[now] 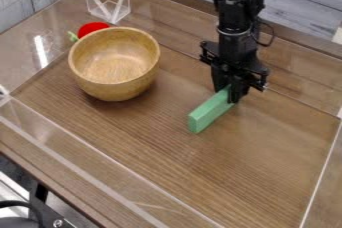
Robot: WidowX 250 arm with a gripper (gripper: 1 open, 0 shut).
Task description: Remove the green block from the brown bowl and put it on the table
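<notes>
The green block [209,112], a long bar, slants down and left from beneath my gripper [230,92]. The gripper is shut on its upper end, and the dark fingers cover that end. Block and gripper are right of the brown bowl [87,84], low over the wooden table [160,157] or at its surface; whether the block touches the wood I cannot tell. The bowl stands upright at the left, and its inside looks empty.
Behind the bowl lie a red round object [91,29] with a green end and a white wire-like stand [107,5]. Bare table spreads in front and to the right. A dark cable [20,207] shows at the lower left corner.
</notes>
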